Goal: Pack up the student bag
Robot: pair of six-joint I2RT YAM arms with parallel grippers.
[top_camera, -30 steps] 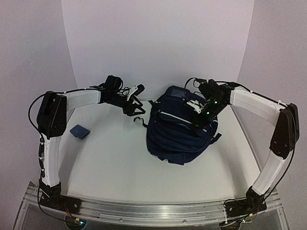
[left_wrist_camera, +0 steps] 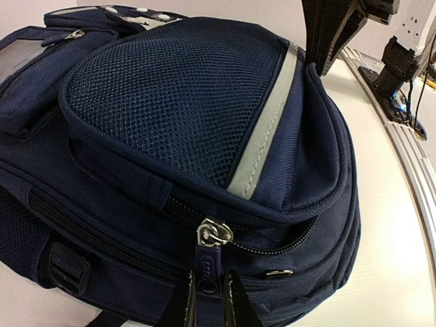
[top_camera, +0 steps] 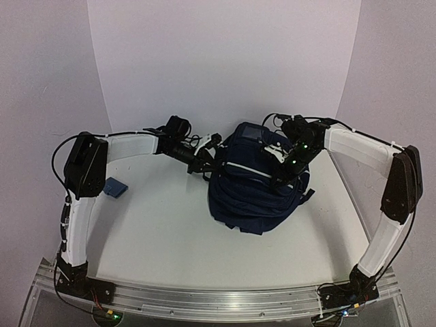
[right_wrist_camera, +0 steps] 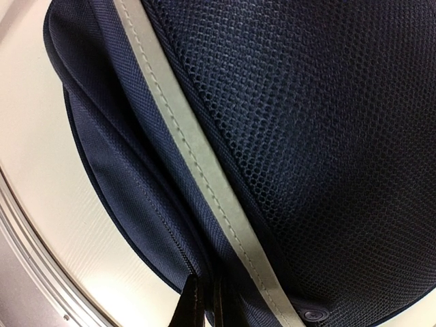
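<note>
A dark blue backpack (top_camera: 238, 197) with a light grey reflective strip lies in the middle of the table. At its left side is my left gripper (top_camera: 216, 167). In the left wrist view a zipper pull (left_wrist_camera: 209, 269) with a metal slider sits snugly between the fingertips of that gripper, which looks shut on it. Over the right part of the bag, my right gripper is shut on a fold of the bag's fabric (right_wrist_camera: 180, 228) beside the strip. The inside of the bag is hidden.
A small blue flat item (top_camera: 115, 187) lies at the table's left, close to the left arm. The white table (top_camera: 163, 238) is otherwise clear in front of the bag and to its left. Walls stand at the back and both sides.
My left gripper came in rightward from open space, reached the bag's left side and closed there. The right gripper and the bag have hardly moved.
</note>
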